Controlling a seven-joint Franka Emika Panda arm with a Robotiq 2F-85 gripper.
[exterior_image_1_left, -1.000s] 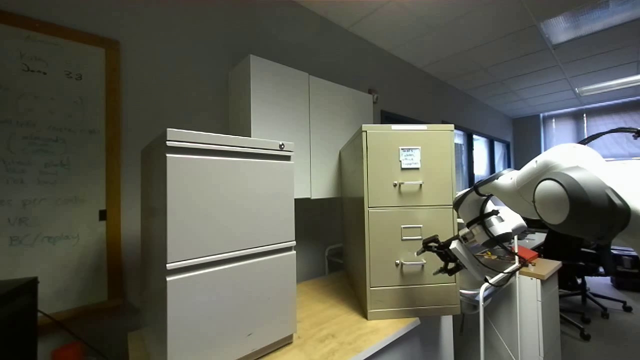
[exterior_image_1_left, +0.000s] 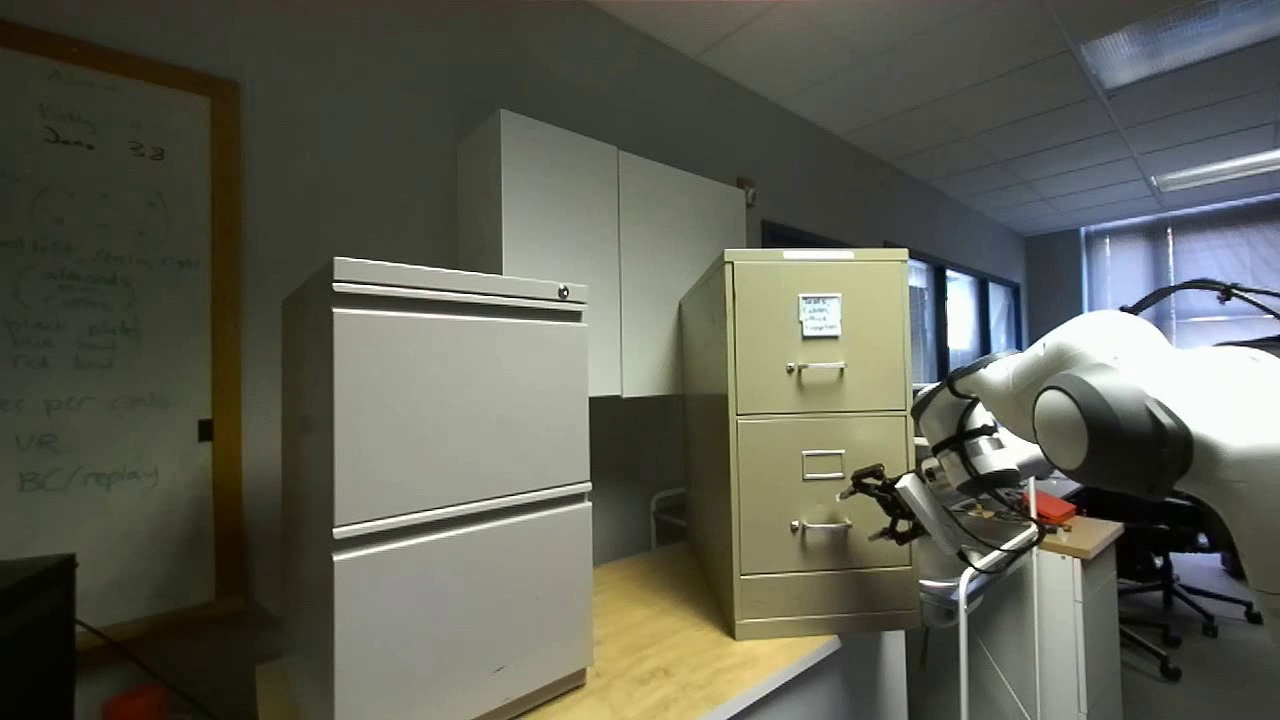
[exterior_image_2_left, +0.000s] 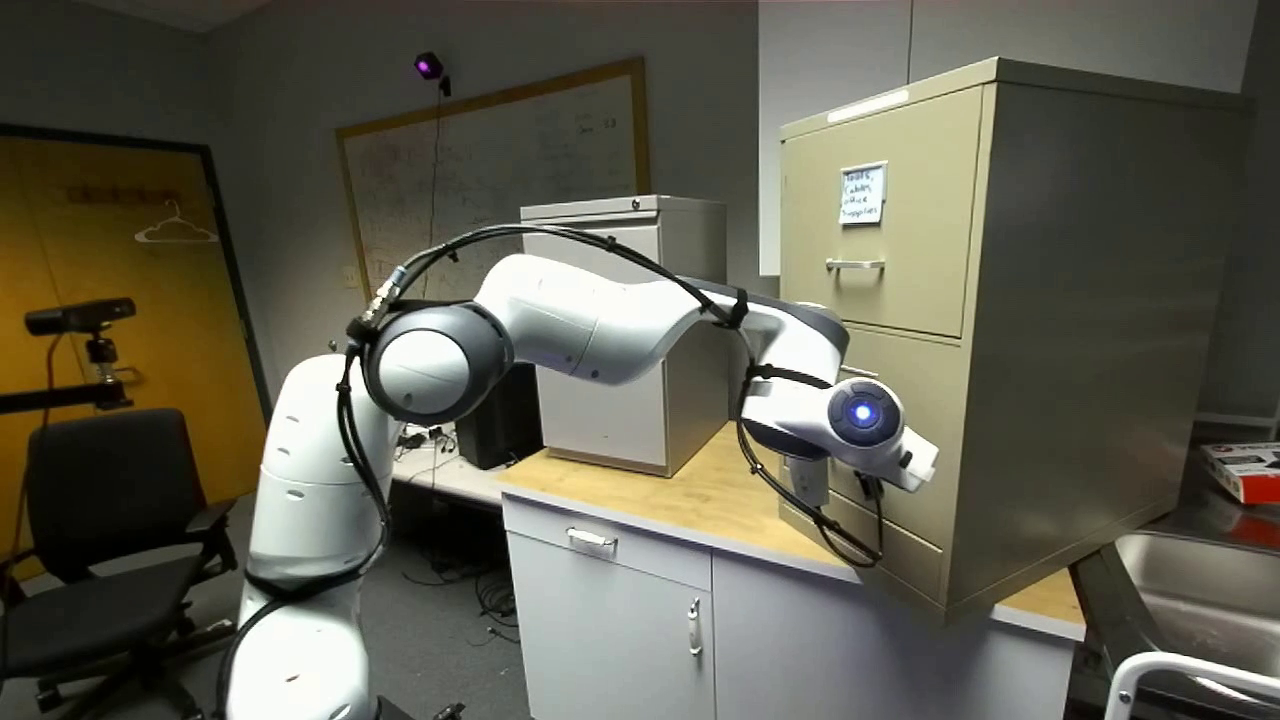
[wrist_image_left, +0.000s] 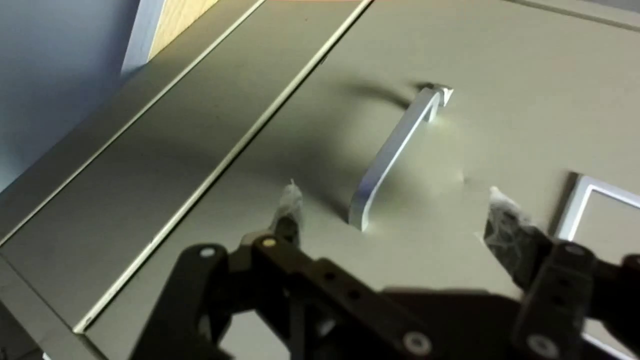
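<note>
A beige two-drawer filing cabinet (exterior_image_1_left: 768, 492) stands on the wooden counter, both drawers closed. Its lower drawer carries a silver bar handle (wrist_image_left: 393, 153) and an empty label frame (exterior_image_1_left: 823, 464). My gripper is open in front of this drawer, one finger on each side of the handle in the wrist view. Nothing lies between the fingertips but the handle's near end in line of sight; whether they reach its depth I cannot tell. The upper drawer has its own handle (exterior_image_2_left: 855, 264) and a handwritten label (exterior_image_2_left: 863, 194). In the second exterior view, my gripper's fingers are hidden behind the wrist.
On the same counter (exterior_image_1_left: 654, 612) a grey cabinet (exterior_image_1_left: 462, 420) stands to the left, with bare wood between the two. A white rail (exterior_image_1_left: 966, 636) rises close beneath the arm. A sink (exterior_image_2_left: 1206, 600) lies right of the beige cabinet.
The upper arm links have shifted left in the first exterior view. My gripper stays by the lower drawer and has moved and turned only slightly, still open.
</note>
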